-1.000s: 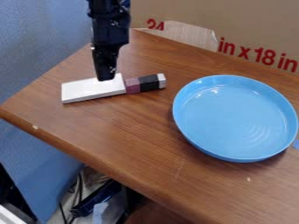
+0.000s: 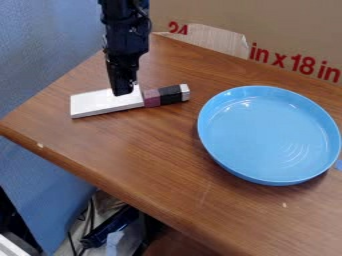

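My black gripper points down at a flat white object on the wooden table, its tip at or just over the upper edge. A short bar with dark, mauve and silvery sections continues from the white piece toward the right. Whether the fingers are open, shut or holding the white piece is unclear at this size. A round light blue plate lies to the right, apart from both.
The wooden table has clear room in front of the white object and the plate. A cardboard sheet stands along the back. The table's left edge drops to a blue padded surface and clutter below.
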